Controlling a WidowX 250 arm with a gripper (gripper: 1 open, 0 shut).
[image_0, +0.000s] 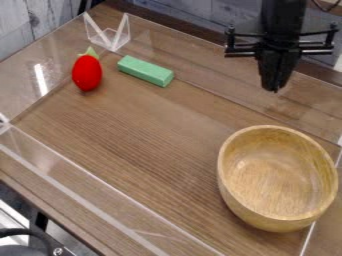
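Observation:
My black gripper (278, 78) hangs at the upper right over the wooden table, shut, with nothing visible between its fingers. Below it sits a large round yellow bowl (274, 180). At the upper left lie a green block (146, 70) and a red oval object (87, 73), with a small green bit behind the red one.
A clear plastic or wire item (107, 35) stands at the back left. The middle and lower left of the table (120, 160) are bare. Dark cables or an arm part show at the lower left corner.

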